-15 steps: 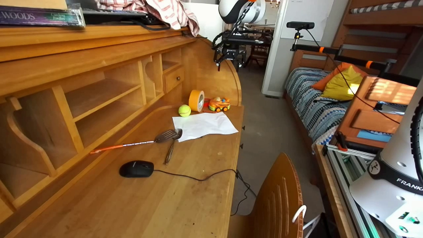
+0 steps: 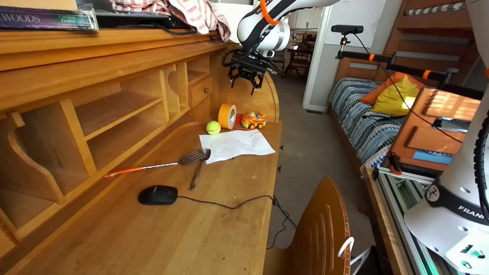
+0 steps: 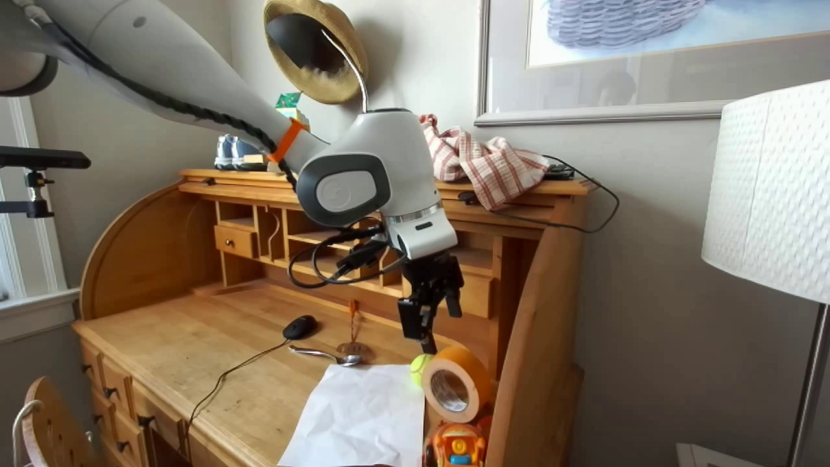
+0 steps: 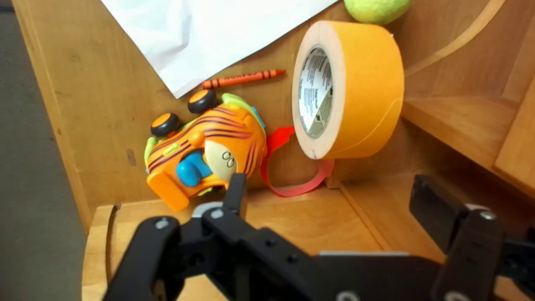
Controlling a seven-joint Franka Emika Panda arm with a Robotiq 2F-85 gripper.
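At the far end of the desk, my gripper (image 2: pixel 246 88) hangs in the air above a roll of orange tape (image 2: pixel 226 116). Its two fingers stand wide apart in the wrist view, open and empty. The tape roll (image 4: pixel 368 90) rests on its curved edge, hole facing sideways. An orange toy car (image 4: pixel 210 148) with a blue seat is close by. A red band (image 4: pixel 296 190) curls between car and roll, partly hidden behind the roll. An orange crayon (image 4: pixel 245 78) lies by the white paper (image 4: pixel 200 30). A tennis ball (image 2: pixel 213 128) sits beside the roll.
A spatula (image 2: pixel 190 157), a spoon (image 2: pixel 197 174) and a black mouse (image 2: pixel 157 195) with a trailing cord lie farther along the desk. Cubbyholes (image 2: pixel 126 110) line the back, and a curved side panel (image 3: pixel 537 311) closes off the tape's end. The desk's near part is clear.
In exterior view 1, my gripper has moved left toward the cubbyholes and somewhat lower, and has tilted. The things on the desk have not moved.
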